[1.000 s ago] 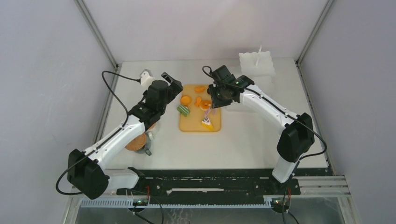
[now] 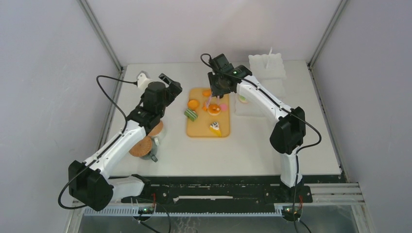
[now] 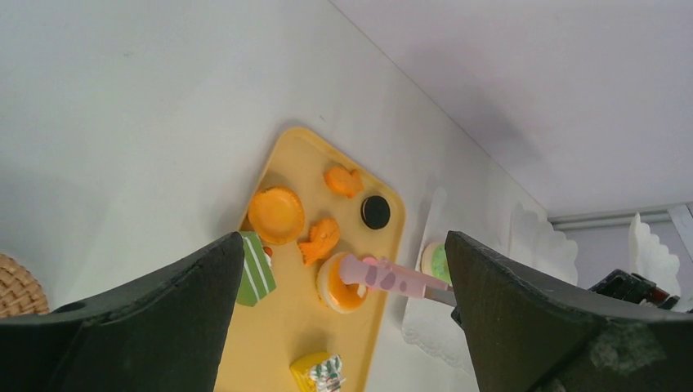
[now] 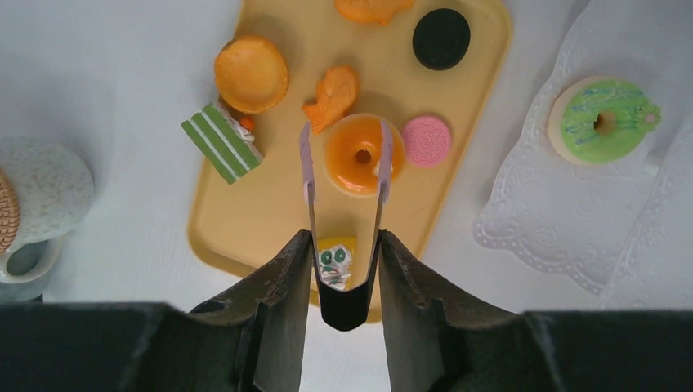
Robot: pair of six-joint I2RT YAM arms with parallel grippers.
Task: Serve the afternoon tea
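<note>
An orange tray holds snack pieces: an orange donut, fish-shaped pieces, a green-striped cake, a yellow cake, a round tart, a pink round and a dark round. My right gripper hovers over the orange donut, holding pink-tipped tongs, their tips apart. My left gripper stands open left of the tray, above the table, nothing between its fingers. A green donut lies on a white lace stand right of the tray.
Cups with woven lids stand at the front left, under my left arm. The white stand's upper part is at the back right. The table front, right of the cups, is clear.
My right gripper has moved back and to the left over the tray. The left arm has shifted slightly left. The pieces on the tray look unmoved.
</note>
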